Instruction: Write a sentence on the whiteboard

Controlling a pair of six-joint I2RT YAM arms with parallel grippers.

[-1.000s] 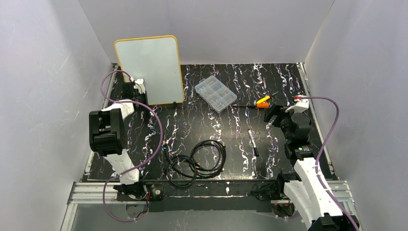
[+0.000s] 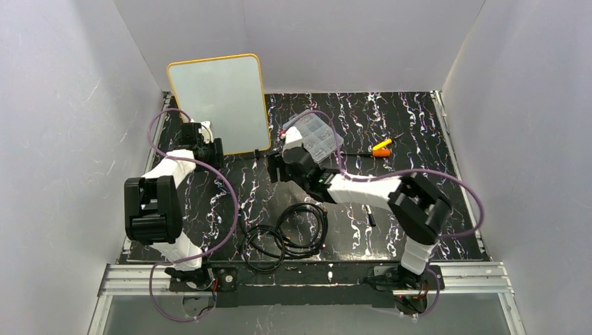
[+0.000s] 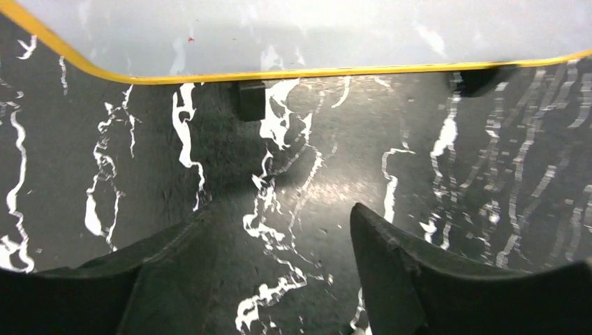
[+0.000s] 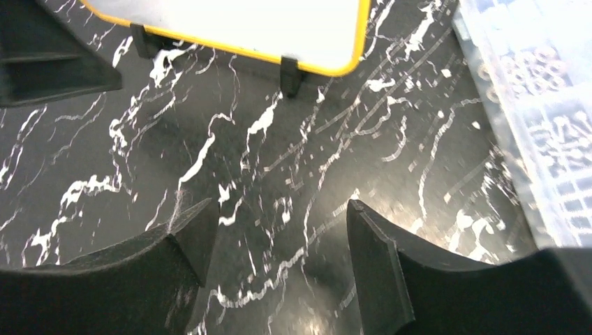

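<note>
The whiteboard (image 2: 223, 98), blank with a yellow rim, stands on small black feet (image 3: 251, 101) at the back left. Just in front of its lower left part is my left gripper (image 2: 218, 155), open, with bare dark table between its fingers in the left wrist view. My right gripper (image 2: 274, 167) hangs in front of the board's lower right corner, also open and empty between its fingertips. A slim marker (image 2: 371, 220) with a dark end lies on the right of the table, partly covered by the right forearm in the top view.
A clear compartment box (image 2: 324, 139) of small parts sits just beyond the right gripper. Orange-handled (image 2: 381, 153) and yellow-handled (image 2: 382, 144) screwdrivers lie to its right. A coiled black cable (image 2: 283, 241) occupies the front middle. Marble-patterned table is bare between board and cable.
My right arm has swung from the far right across to the board's lower right corner, now over part of the box and marker. The left gripper and the board have shifted slightly.
</note>
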